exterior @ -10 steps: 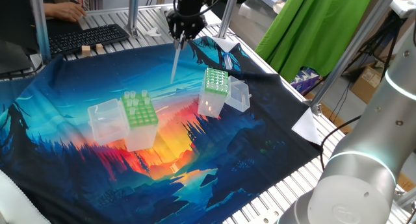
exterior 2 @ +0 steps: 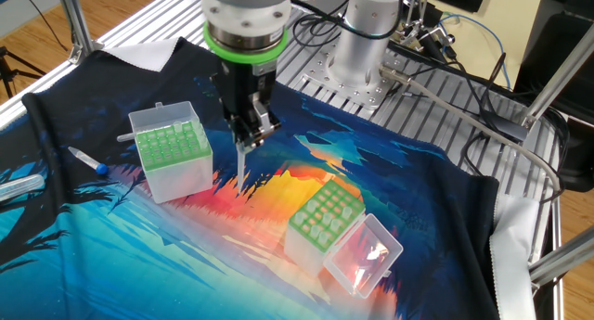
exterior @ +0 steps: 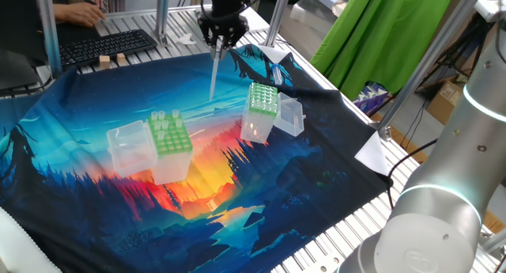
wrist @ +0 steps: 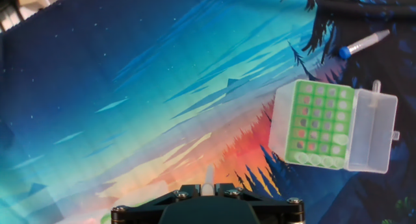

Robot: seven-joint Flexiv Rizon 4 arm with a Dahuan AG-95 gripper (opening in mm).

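Observation:
My gripper (exterior 2: 243, 139) is shut on a clear pipette tip (exterior 2: 241, 172), which hangs point down over the cloth between two tip boxes. From above, in the wrist view, the held tip (wrist: 208, 175) pokes out between the fingers. One box (exterior 2: 176, 167) has a green rack with several tips in it and its clear lid folded back. The other box (exterior 2: 320, 229) also has a green rack and an open lid; in exterior view 1 this box (exterior: 171, 164) shows several tips standing up from one end of its rack. The held tip touches neither box.
A blue-capped sample tube (exterior 2: 89, 160) lies on the cloth beside the first box. The printed cloth (exterior: 103, 210) is otherwise mostly clear. A keyboard (exterior: 109, 47) and a person's hand (exterior: 79, 14) are at the table's far edge.
The gripper with its tip has shifted very slightly in exterior view 1. Both boxes stay in place.

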